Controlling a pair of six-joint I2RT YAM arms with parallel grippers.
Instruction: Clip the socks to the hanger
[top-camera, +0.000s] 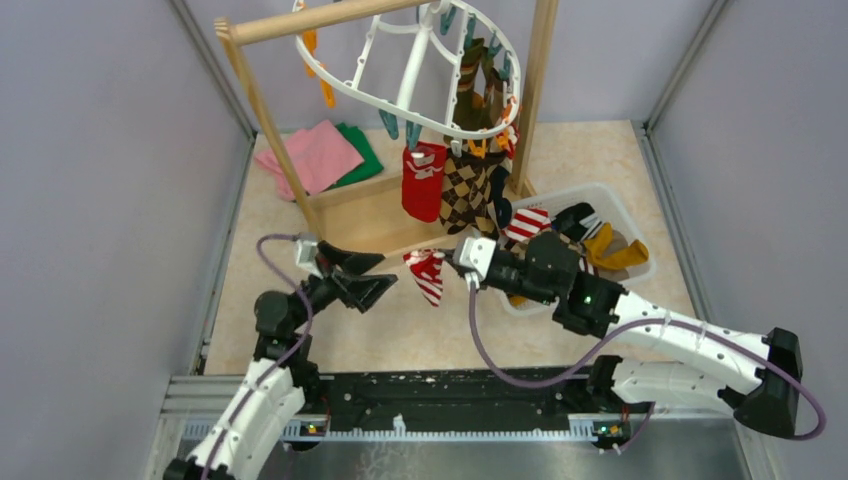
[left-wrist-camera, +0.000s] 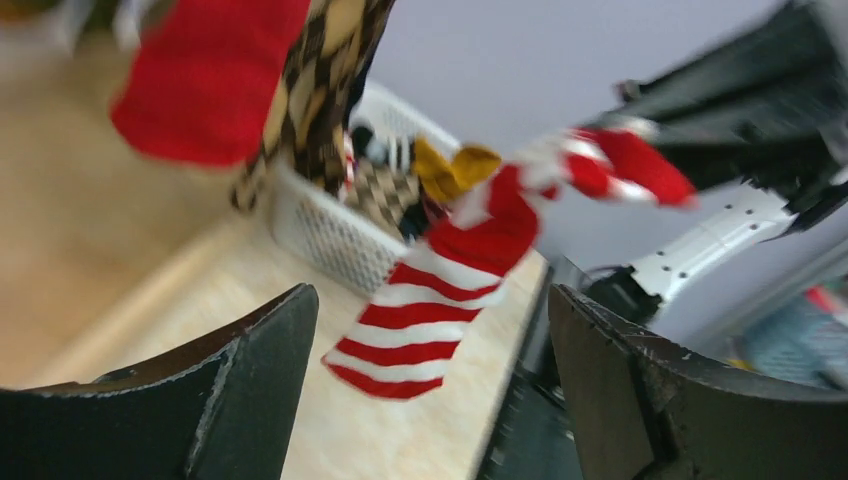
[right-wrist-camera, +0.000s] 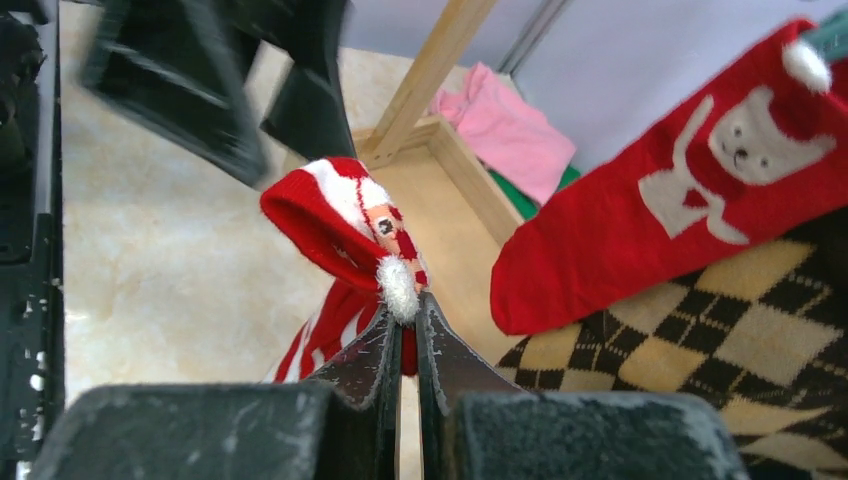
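A red-and-white striped sock (top-camera: 425, 275) (left-wrist-camera: 410, 325) (right-wrist-camera: 350, 225) hangs from my right gripper (top-camera: 450, 258), which is shut on its fluffy cuff. My left gripper (top-camera: 365, 275) stands open to the left of that sock, with nothing between its fingers. Above, the white ring hanger (top-camera: 410, 95) with clips holds a red stocking with a white bear (top-camera: 422, 180) (right-wrist-camera: 640, 230), checkered socks (top-camera: 465, 190) and other socks toward its right side.
A white basket of socks (top-camera: 635, 265) is at the right, behind my right arm. A wooden stand (top-camera: 255, 90) with a box base carries the hanger. Pink cloth (top-camera: 310, 155) lies at back left. The front left floor is clear.
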